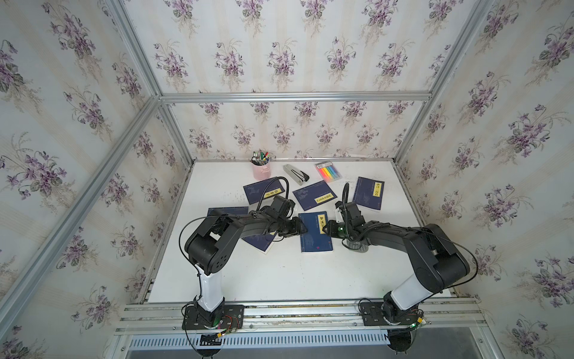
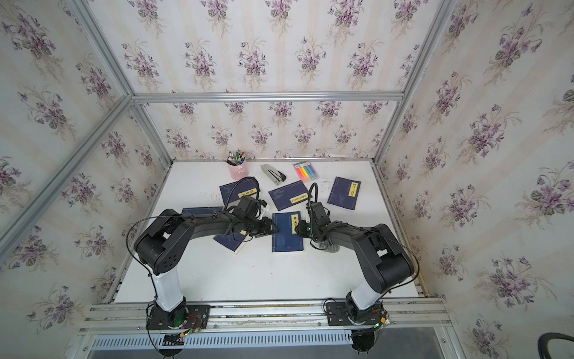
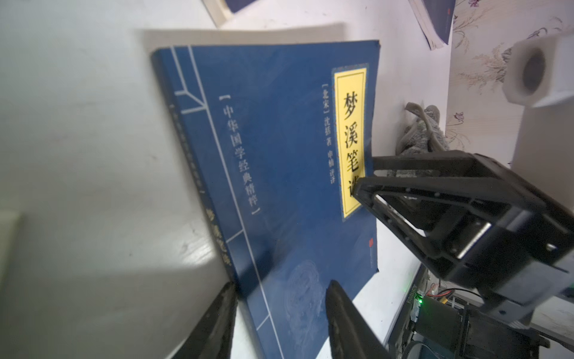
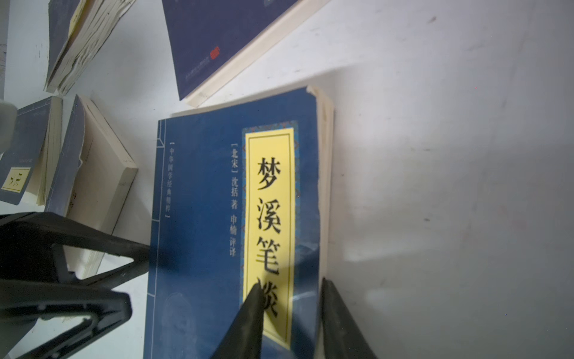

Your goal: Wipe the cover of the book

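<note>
The blue book (image 1: pixel 315 238) with a yellow title label lies closed and flat, cover up, at the table's middle. My left gripper is at its spine side, fingers apart with one on each side of the spine edge. At the opposite long edge is my right gripper, its fingers also apart, one over the cover and one beyond the page edge. Whether either one touches the book I cannot tell. A grey crumpled cloth (image 1: pixel 357 246) lies on the table to the right, partly hidden beneath the right arm.
Several other blue books surround it, including one behind (image 1: pixel 314 195), one at the back right (image 1: pixel 369 192) and some under the left arm. Along the back stand a pink pen cup (image 1: pixel 261 171), a stapler (image 1: pixel 295 174) and coloured markers (image 1: pixel 327 171). The front of the table is clear.
</note>
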